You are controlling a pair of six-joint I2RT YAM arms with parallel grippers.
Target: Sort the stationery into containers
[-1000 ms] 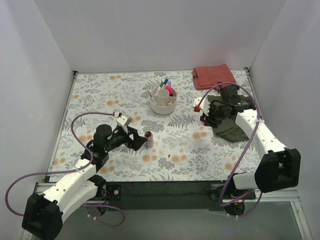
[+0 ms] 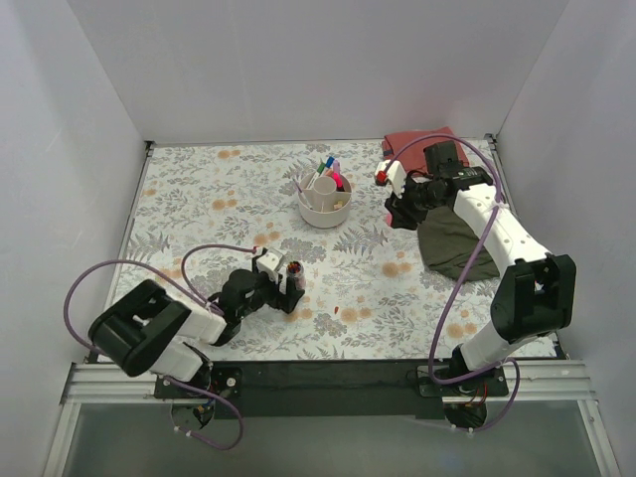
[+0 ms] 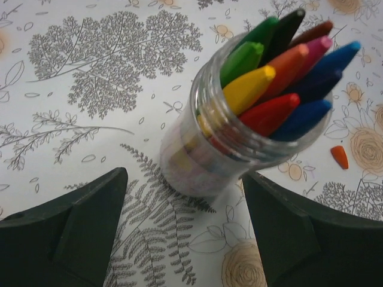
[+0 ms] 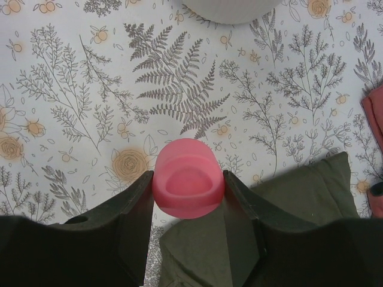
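Note:
A clear jar of colored crayons stands on the patterned table, seen close in the left wrist view. My left gripper is open, its fingers low and at the near side of the jar. In the right wrist view a pink rounded object sits between the fingertips of my right gripper, which is shut on it above the table. A white round container at the back middle holds a white cup, pens and other colorful items.
A small orange-red piece lies on the table right of the jar. Folded dark green cloth and red cloth lie on the right side. The table's left and back left are clear.
The left gripper has moved right and down to the crayon jar, the arm swinging in from the lower left. My right gripper has shifted left and away from the front edge, carrying the pink object.

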